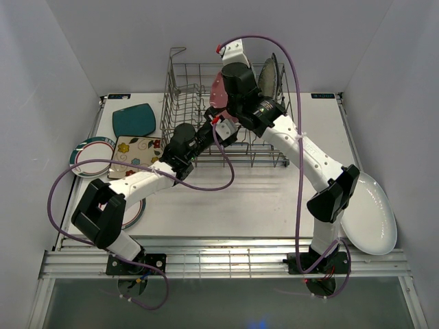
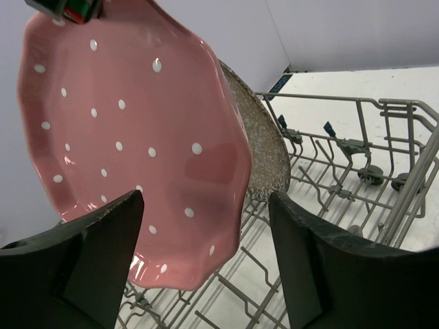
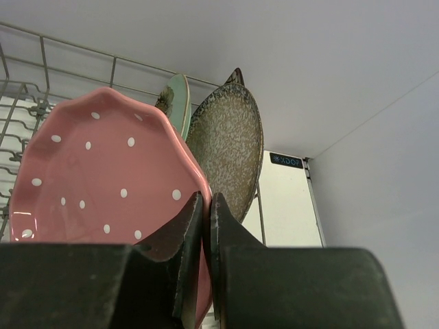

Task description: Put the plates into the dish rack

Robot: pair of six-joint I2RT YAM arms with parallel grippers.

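A pink polka-dot plate (image 2: 130, 116) stands tilted over the dish rack (image 1: 185, 103). My right gripper is shut on its rim, at the upper side of the plate in the top view. My left gripper is open, its fingers either side of the lower part of the pink plate in its wrist view, closer to the rack's front. A speckled plate (image 3: 226, 144) and a pale green plate (image 3: 177, 103) stand in the rack at the right.
At left lie a teal board (image 1: 134, 120), a floral square plate (image 1: 130, 161) and rimmed round plates (image 1: 92, 154). A large white plate (image 1: 370, 212) lies at the right. The counter in front of the rack is mostly clear under the arms.
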